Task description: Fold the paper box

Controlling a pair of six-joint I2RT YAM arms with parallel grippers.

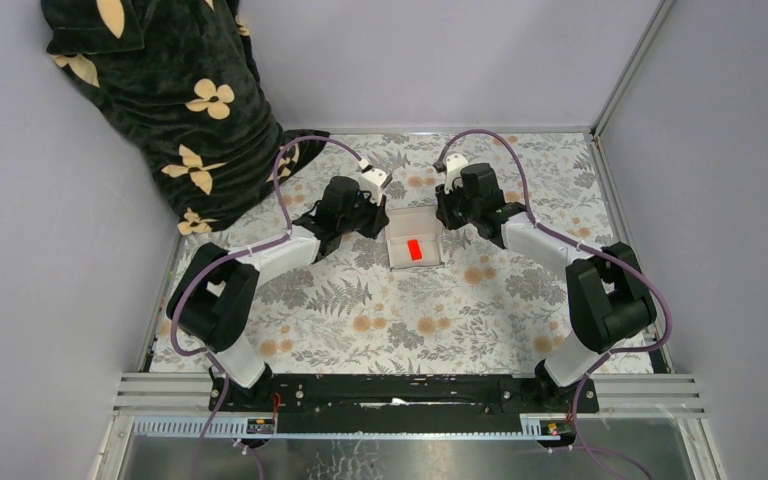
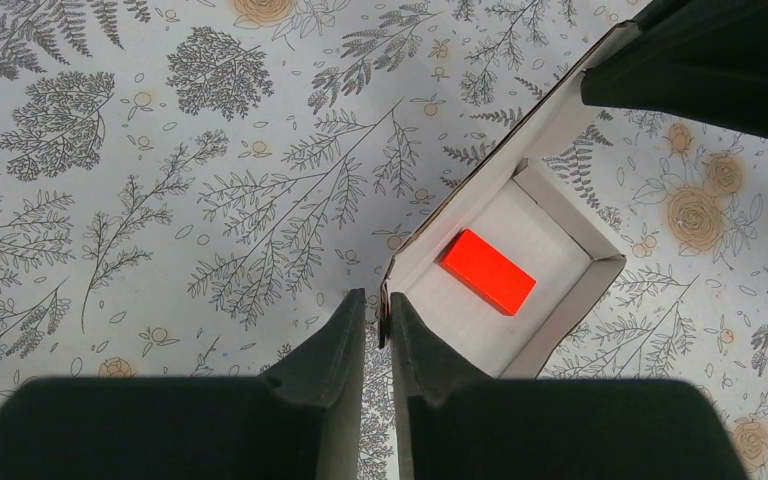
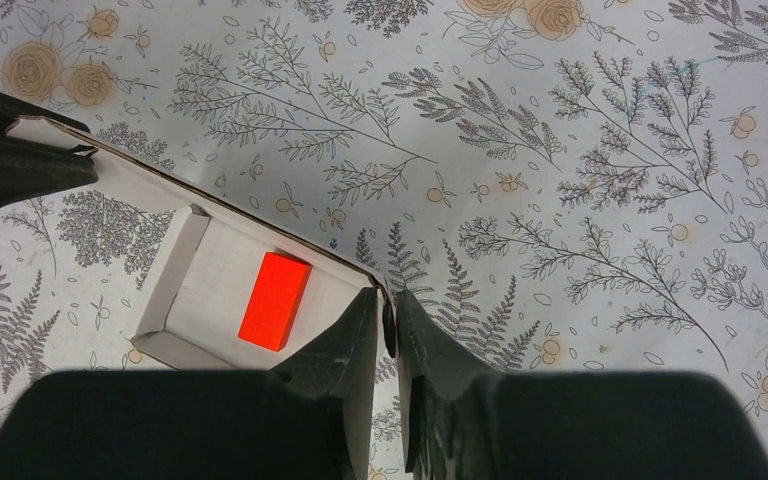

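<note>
The open white paper box [image 1: 398,258] sits at the table's centre with a red block [image 1: 414,249] inside and its long back flap [image 2: 490,180] raised. My left gripper [image 1: 384,218] is at one end of that flap; in the left wrist view its fingertips [image 2: 377,312] are close on either side of the flap's edge. My right gripper [image 1: 443,212] is at the other end; in the right wrist view its narrowly spaced fingertips [image 3: 388,310] straddle that corner. Whether either grips the card is unclear. Lower side walls [image 3: 168,270] stand around the block.
A dark green flowered cloth [image 1: 160,110] hangs over the back left corner. The patterned table top [image 1: 420,320] is clear in front of the box and toward both sides outside the arms. Pale walls border the back and sides.
</note>
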